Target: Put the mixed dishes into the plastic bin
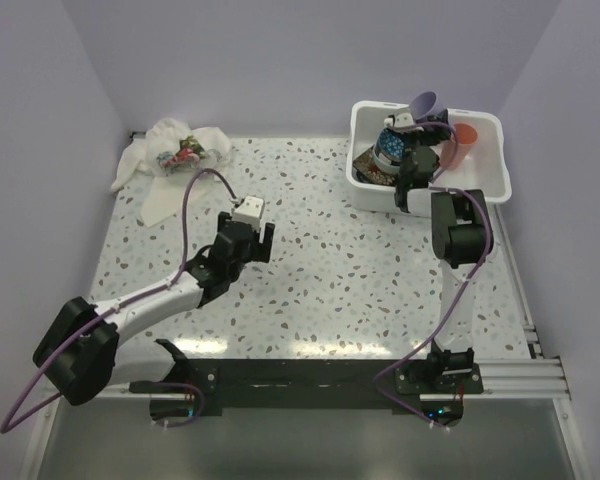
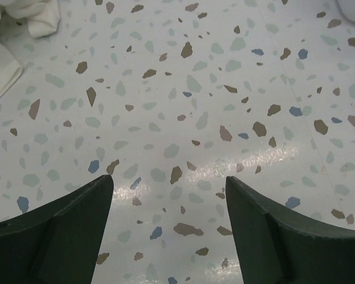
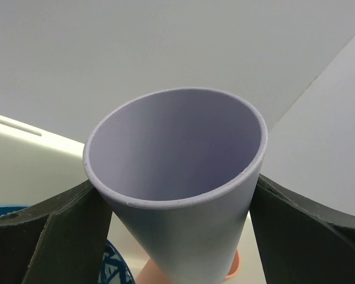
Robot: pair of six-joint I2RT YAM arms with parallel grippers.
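Note:
A lavender cup [image 3: 225, 231] fills the middle of the right wrist view, tilted, its mouth toward the camera. My right gripper [image 1: 418, 124] is over the white plastic bin [image 1: 375, 196], its fingers [image 3: 71, 231] spread on either side of the cup; whether they touch it is hidden. Inside the bin are blue-patterned bowls [image 1: 391, 145] in a stack, a dark patterned dish [image 1: 368, 166] and an orange cup [image 1: 464, 138]. Away over the table's left half, my left gripper stands open with only bare tabletop between its fingers.
A crumpled white cloth [image 1: 185, 140] with a colourful print lies at the back left. Most of the speckled table [image 1: 310, 260] is clear. Grey walls [image 1: 250, 60] border the back and sides, close behind the bin.

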